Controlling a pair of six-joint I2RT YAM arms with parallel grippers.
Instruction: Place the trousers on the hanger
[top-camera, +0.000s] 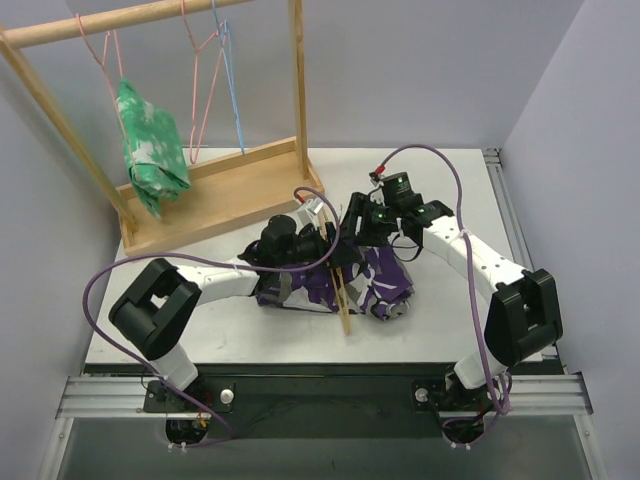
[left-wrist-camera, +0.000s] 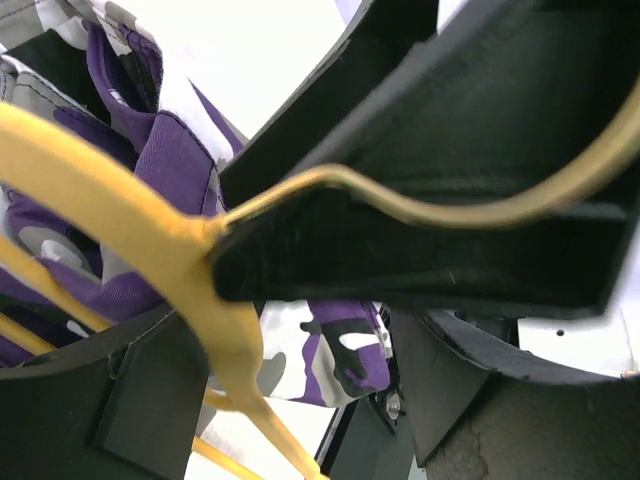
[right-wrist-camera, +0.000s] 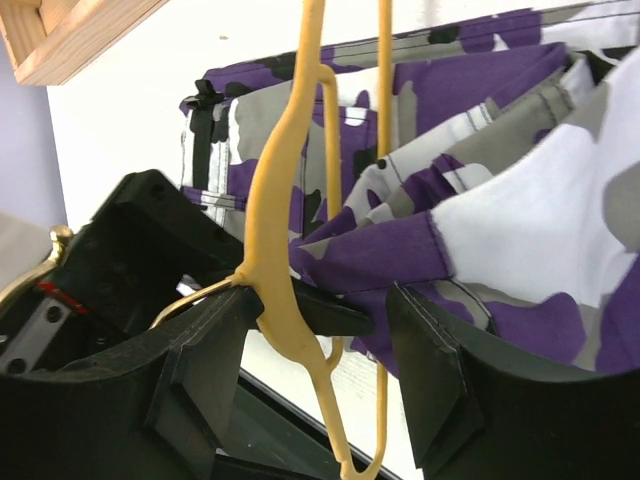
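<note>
The purple, white and grey camouflage trousers (top-camera: 390, 285) lie bunched on the white table beneath both grippers. Over them a yellow hanger (top-camera: 345, 312) stands steeply tilted, its lower end towards the front edge. In the left wrist view the hanger (left-wrist-camera: 165, 240) passes between the parted fingers of my left gripper. Its hook runs across the black fingers of the other gripper. My right gripper is open too, with the neck of the hanger (right-wrist-camera: 265, 230) close to its left finger. Whether either one touches the hanger is unclear.
A wooden rack (top-camera: 215, 195) stands at the back left, with a green patterned garment (top-camera: 150, 150) and pink and blue hangers on its rail. The two grippers are very close together. Bare table (top-camera: 450, 190) shows at the back right.
</note>
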